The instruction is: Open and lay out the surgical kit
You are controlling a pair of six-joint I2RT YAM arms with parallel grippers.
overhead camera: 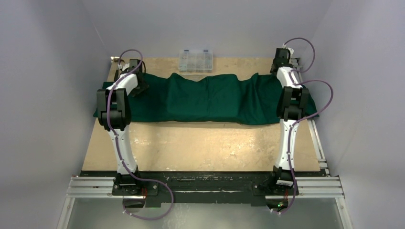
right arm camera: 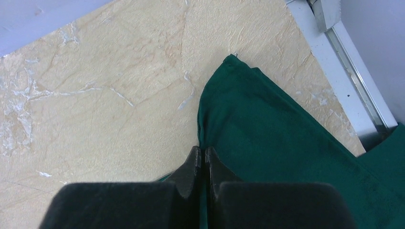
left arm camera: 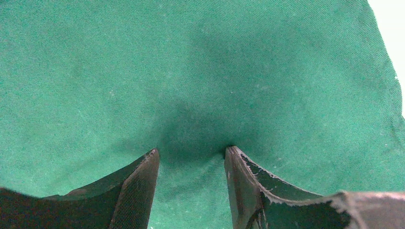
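Observation:
A dark green cloth stretches across the table in a wide band, with soft folds along its far side. In the right wrist view my right gripper is shut on the far edge of the cloth, near its far right corner, and the fabric bunches at the fingertips. In the left wrist view my left gripper stands open over the cloth, with only flat fabric in sight between its fingers. The left arm hides part of the cloth's left end in the top view.
A clear compartment box stands behind the cloth at the back middle. A metal rail runs along the right side near the wall. The front strip of the table is bare.

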